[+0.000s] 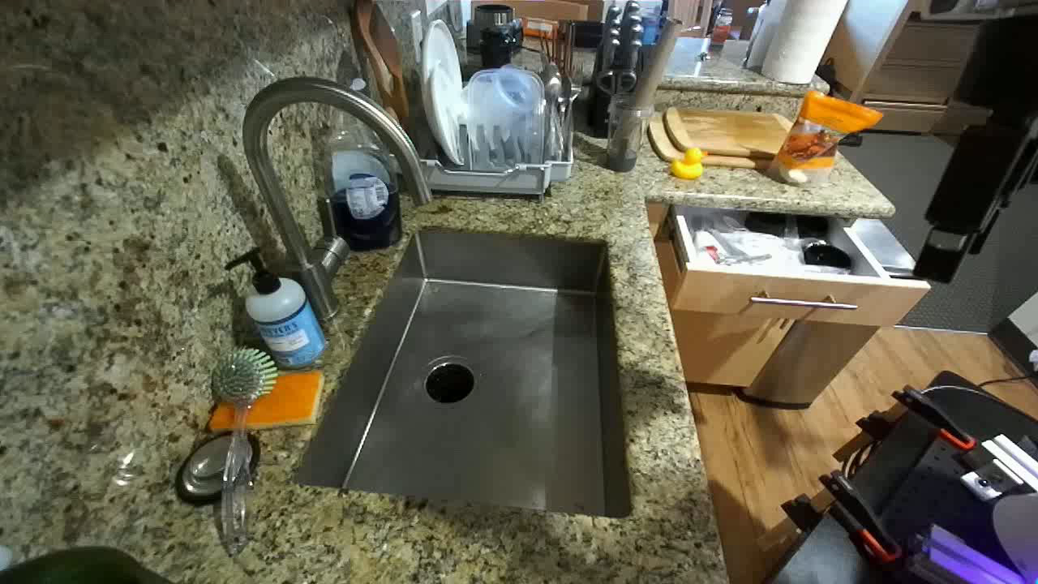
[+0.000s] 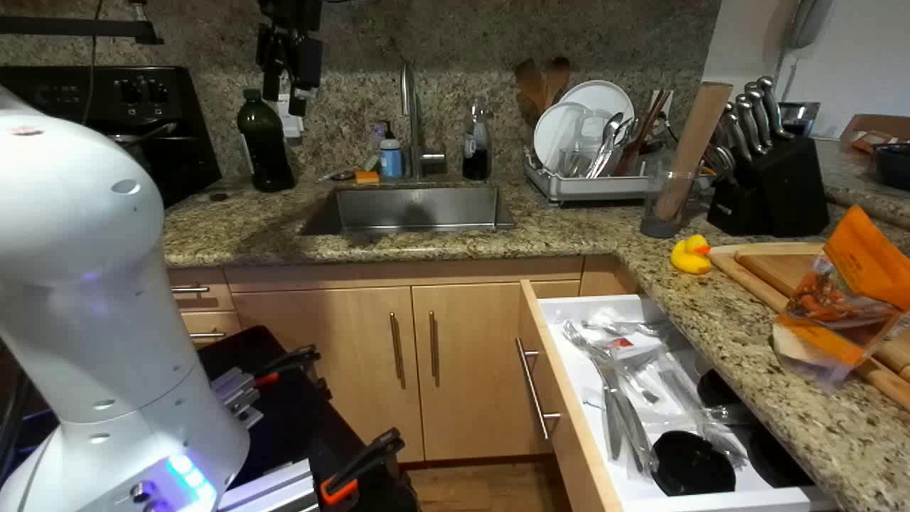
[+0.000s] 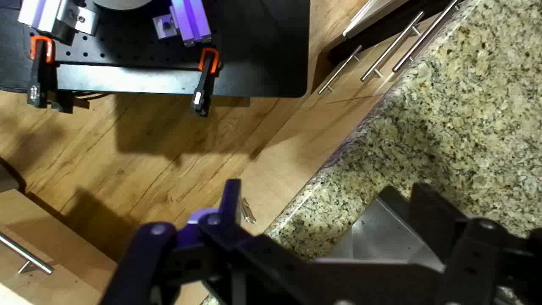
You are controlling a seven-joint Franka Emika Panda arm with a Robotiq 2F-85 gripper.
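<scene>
My gripper is open, its two black fingers spread wide with the floor, the counter and part of the steel sink showing beyond them. In exterior view 2 the gripper (image 2: pixel 286 98) hangs high at the upper left, pointing down, clear of the counter. Part of it shows at the right edge of exterior view 1. A yellow rubber duck (image 2: pixel 691 255) stands on the counter by the cutting boards (image 1: pixel 725 131). The orange food bag (image 1: pixel 815 138) rests on those boards. Below that counter, a drawer (image 2: pixel 569 409) is pulled out, holding cutlery, plastic packets and black round items.
The steel sink (image 1: pixel 521 375) looks empty. Around it stand the curved faucet (image 1: pixel 277 175), soap bottle (image 1: pixel 285 316), orange sponge (image 1: pixel 282 399) and scrub brush (image 1: pixel 243 380). A loaded dish rack (image 2: pixel 597 186) and knife block (image 2: pixel 772 188) line the back. The open drawer juts into the floor space.
</scene>
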